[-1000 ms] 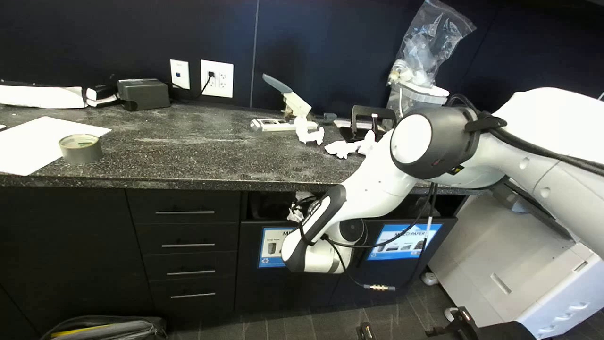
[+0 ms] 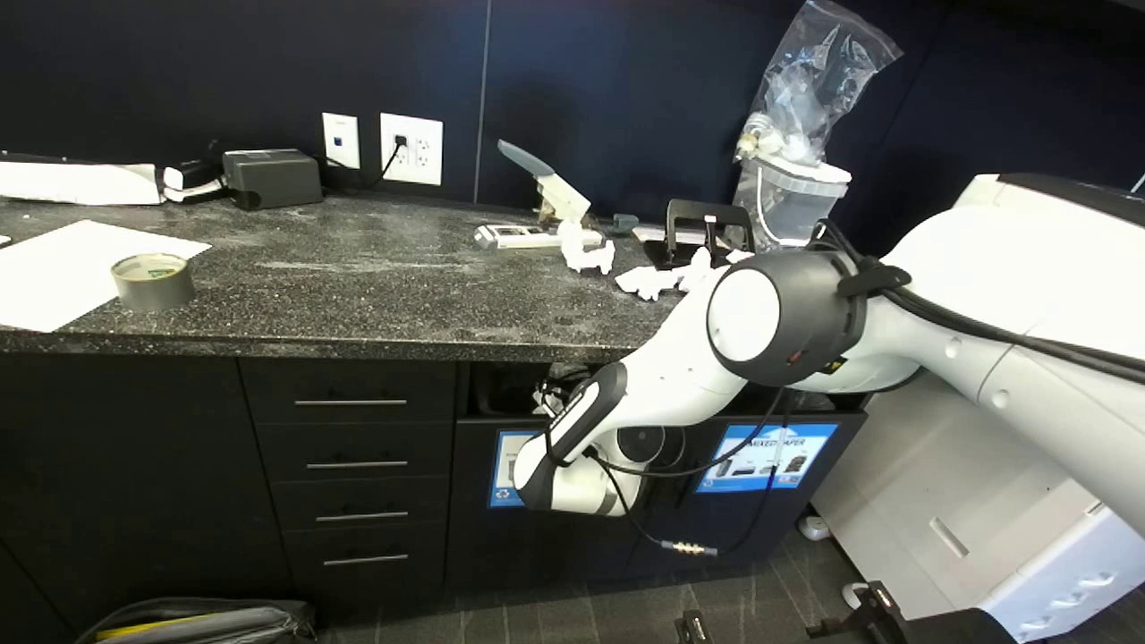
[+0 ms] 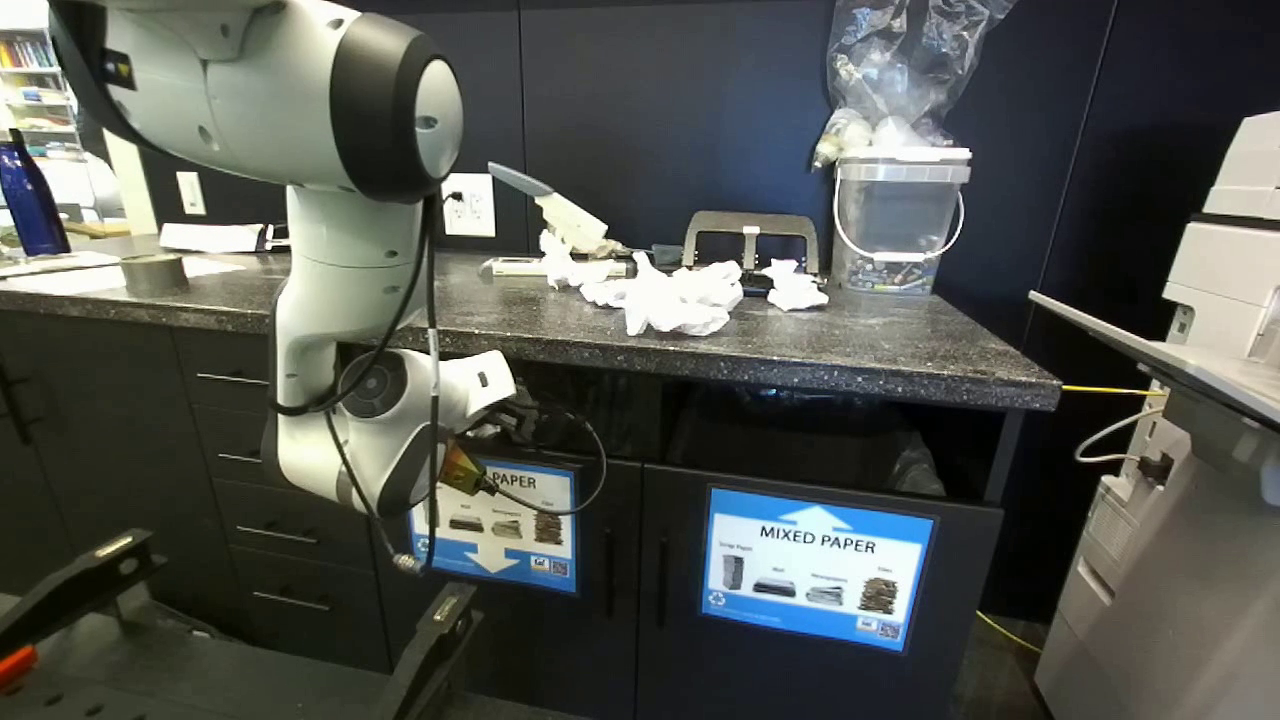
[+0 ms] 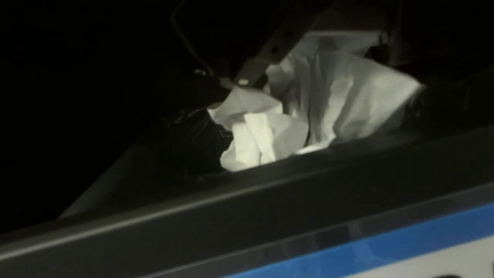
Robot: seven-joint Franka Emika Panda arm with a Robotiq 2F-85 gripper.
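Observation:
At the opening above the left paper-bin door, my gripper (image 3: 516, 414) reaches in under the countertop. Very dark in the wrist view, the gripper has a finger (image 4: 261, 67) slanting down to the top of a crumpled white paper (image 4: 259, 134). Whether that paper is gripped or only touching cannot be made out. Behind it, a larger creased sheet (image 4: 352, 92) is at my gripper's fingers. The bin's front edge (image 4: 185, 204) crosses below both. More crumpled white papers (image 3: 678, 298) lie on the counter.
The black speckled countertop (image 3: 936, 330) overhangs the bin openings closely. Above it stand a clear bucket (image 3: 897, 222), a hole punch (image 3: 756, 228) and a tilted knife-like object (image 3: 546, 204). A tape roll (image 2: 154, 281) sits at the left. The counter's middle is clear.
In exterior view 1 the arm has shifted left, its elbow and wrist with it. The white paper by the opening shows slightly farther left. The papers on the counter have stayed put.

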